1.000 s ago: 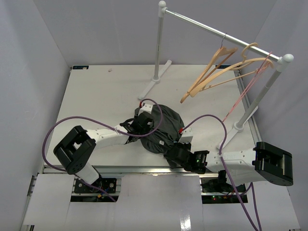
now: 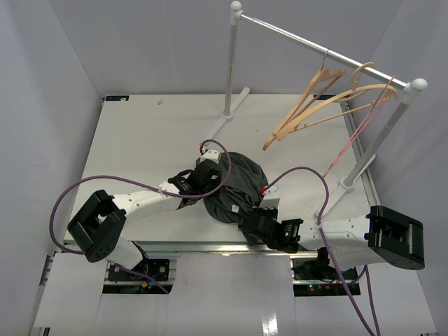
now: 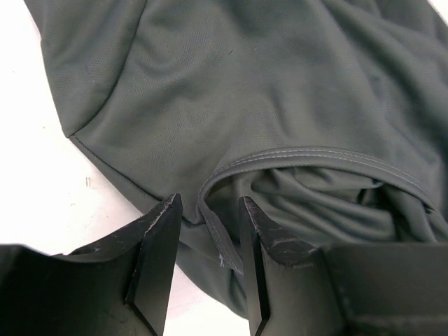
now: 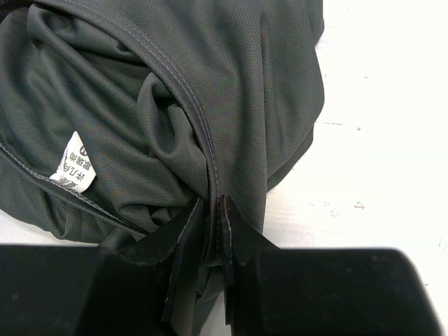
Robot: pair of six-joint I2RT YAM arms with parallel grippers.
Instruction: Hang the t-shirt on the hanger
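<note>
The dark grey-green t shirt (image 2: 238, 182) lies crumpled on the white table, a stitched hem (image 3: 301, 157) curving across it and a white label (image 4: 73, 164) among its folds. Over it at its upper left, my left gripper stands open, the hem's lower end below its fingertips. My right gripper is at the shirt's lower right, its fingers closed on the stitched hem. Wooden hangers (image 2: 308, 112) hang from the rail at the upper right.
The white rack (image 2: 231, 63) stands behind and right of the shirt, with a pink hanger (image 2: 357, 133) at its right end. Bare table (image 2: 133, 133) is clear to the upper left.
My left gripper and arm have moved slightly left over the shirt since a second ago. The right arm and the shirt show little change.
</note>
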